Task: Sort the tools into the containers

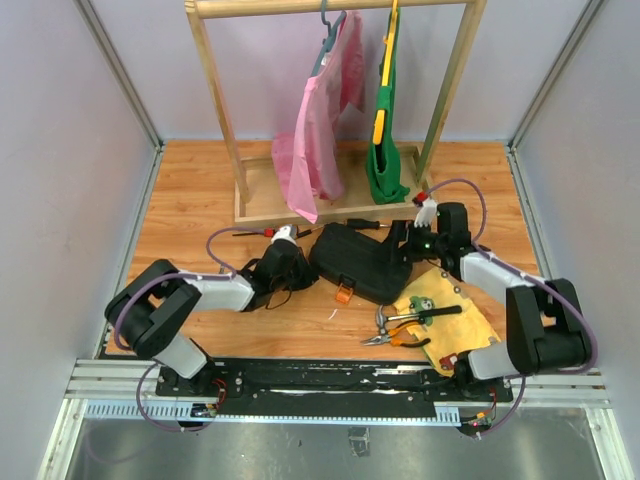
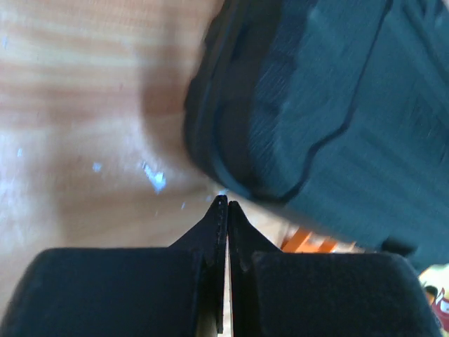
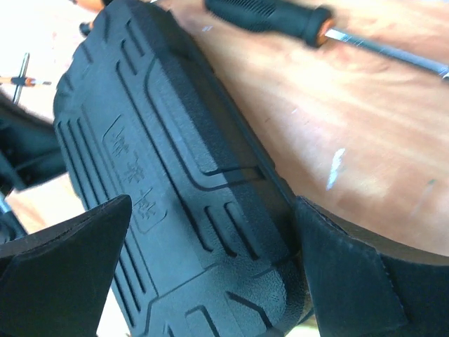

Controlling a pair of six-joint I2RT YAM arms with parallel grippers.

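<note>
A closed black tool case [image 1: 358, 262] lies tilted across the middle of the table, its orange latch [image 1: 344, 294] facing the front. My left gripper is shut, with nothing showing between its tips, close to the case's left end. At the right end, my right gripper stands open with its fingers on either side of the case. A hammer [image 1: 430, 313] and orange-handled pliers [image 1: 396, 338] rest at the front right, partly on a yellow cloth. Behind the case lies a black-handled screwdriver [image 3: 273, 17]. Other tools at the left are mostly hidden by the left arm.
A wooden rack [image 1: 212, 95] stands at the back, carrying a pink garment [image 1: 318, 125] and a green one [image 1: 385, 150]. The yellow cloth [image 1: 470, 330] covers the front right. Bare table lies in front of the case.
</note>
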